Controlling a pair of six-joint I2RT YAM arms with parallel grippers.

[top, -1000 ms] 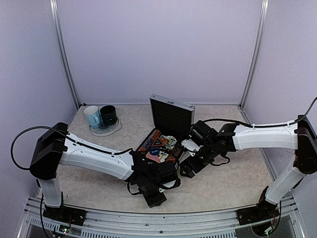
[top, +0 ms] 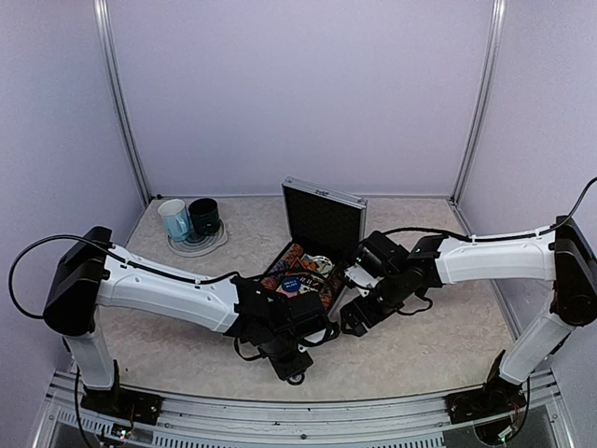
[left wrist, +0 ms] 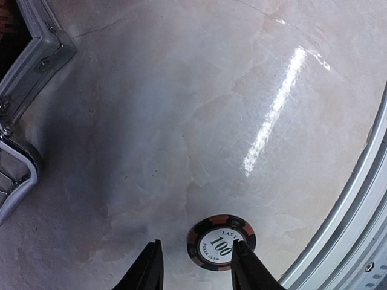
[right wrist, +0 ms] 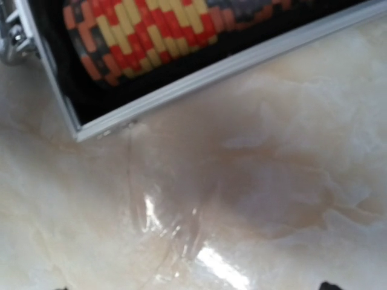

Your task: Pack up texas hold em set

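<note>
A black and brown poker chip marked 100 (left wrist: 213, 248) lies flat on the table. In the left wrist view it is partly behind a finger of my left gripper. Those two fingertips are moderately apart, and neither appears clamped on the chip. From the top the chip (top: 297, 379) shows just below that gripper. The silver case (top: 324, 191) has its lid up; cards and chips, including a row of chips (right wrist: 151, 36), fill its base, partly hidden by the left arm. Beside the case's right side, my right gripper (top: 353, 324) is wide open, holding nothing.
A light blue mug (top: 173, 220) and a dark mug (top: 204, 217) stand on a clear round saucer at the back left. Along the front runs a metal rail (top: 308, 411), close to the chip. The table's right side (top: 457, 336) is clear.
My left arm has shifted slightly left and back, uncovering the chip in the top view and covering more of the case. The right arm looks almost still.
</note>
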